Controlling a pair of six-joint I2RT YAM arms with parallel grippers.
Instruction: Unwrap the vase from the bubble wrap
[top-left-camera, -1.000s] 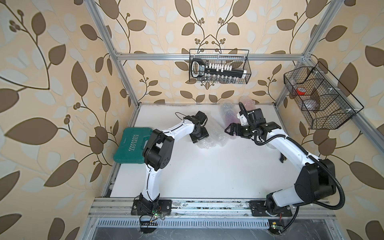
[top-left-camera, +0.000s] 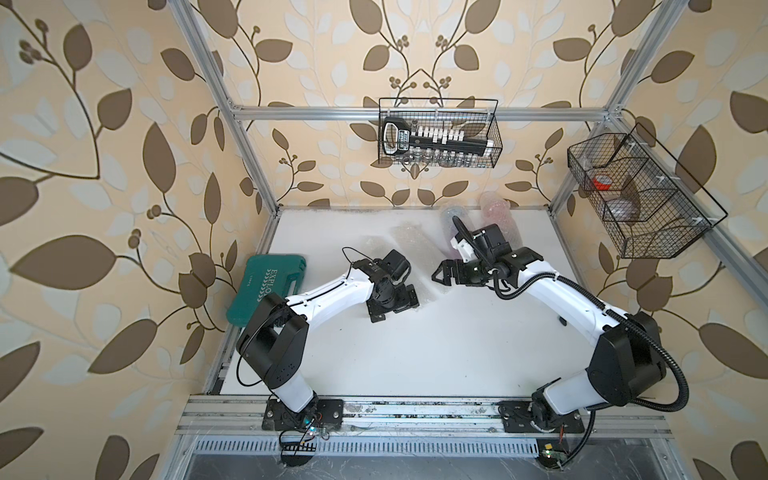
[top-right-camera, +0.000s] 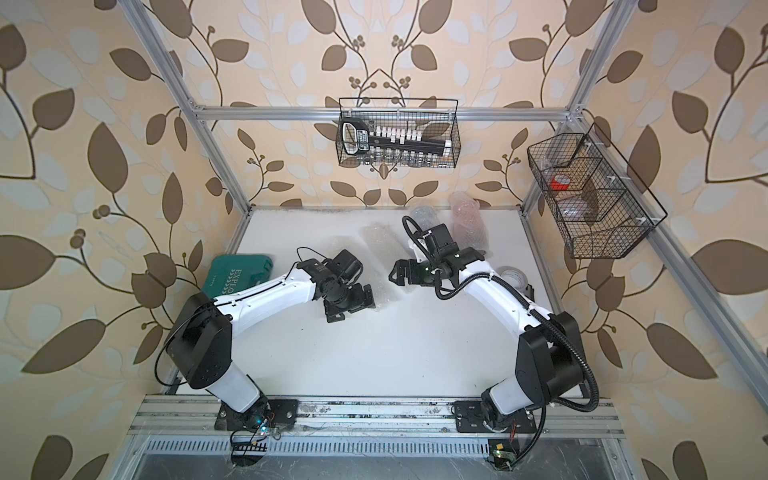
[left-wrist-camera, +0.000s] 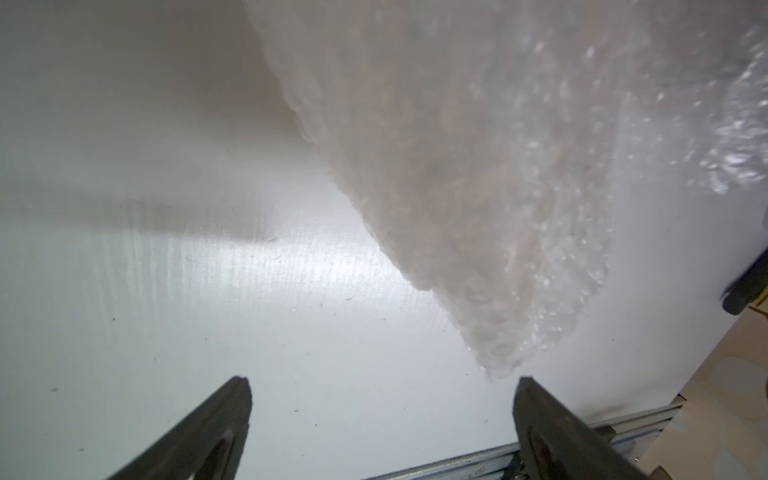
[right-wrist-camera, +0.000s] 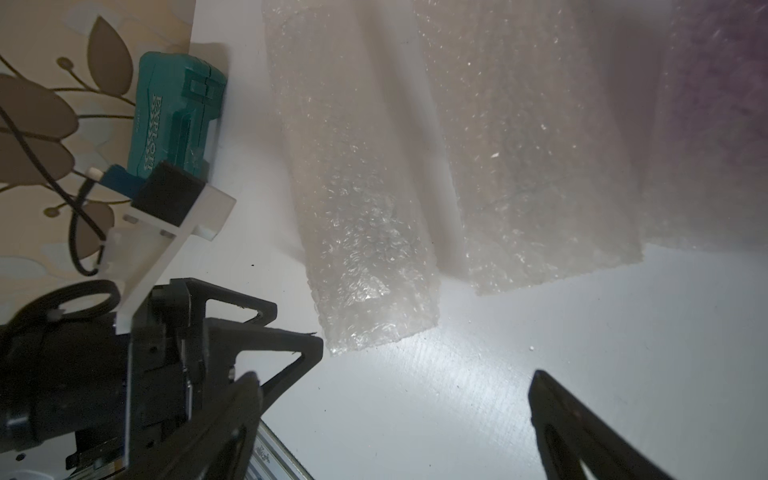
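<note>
Clear bubble-wrapped pieces lie in the middle of the white table: a narrow roll (right-wrist-camera: 360, 200) and a wider one (right-wrist-camera: 528, 144). In the left wrist view one wrap (left-wrist-camera: 472, 160) tapers down toward my fingers. Behind them at the back right are a bluish bundle (top-left-camera: 453, 214) and a pink one (top-left-camera: 497, 209). Whether the vase is inside any wrap cannot be told. My left gripper (top-left-camera: 392, 309) is open just in front of the wrap's near end, nothing between its fingers. My right gripper is also open, above the table just right of the middle, nothing between its fingers.
A teal case (top-left-camera: 265, 288) lies at the left edge. Wire baskets (top-left-camera: 440, 134) (top-left-camera: 644, 196) hang on the back and right walls. A round grey object (top-right-camera: 513, 277) sits behind the right arm. The front of the table is clear.
My left gripper has moved toward the front, away from where it was over the wraps. My right gripper has shifted left and toward the front. The clear wrap appears more spread out.
</note>
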